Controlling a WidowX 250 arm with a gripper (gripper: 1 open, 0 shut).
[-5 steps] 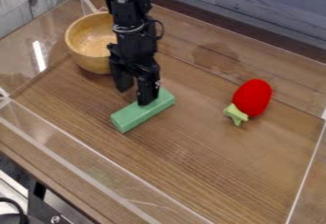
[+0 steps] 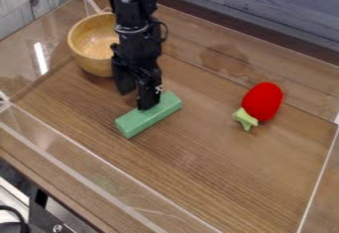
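My black gripper (image 2: 142, 96) is low over the left-middle of the wooden table, open, its fingers at the middle of the back edge of a green rectangular block (image 2: 149, 115). Whether they touch it is hard to tell. The block lies diagonally on the table. Behind the gripper, to the upper left, sits a yellow-orange bowl (image 2: 89, 41).
A red oval object (image 2: 264, 101) with a pale green top (image 2: 245, 119) lies at the right. The table (image 2: 225, 182) is clear in the front and at the back right. A wall edge runs along the back, and a dark cable shows at the lower left.
The gripper has shifted very slightly; the block and the other objects look unmoved.
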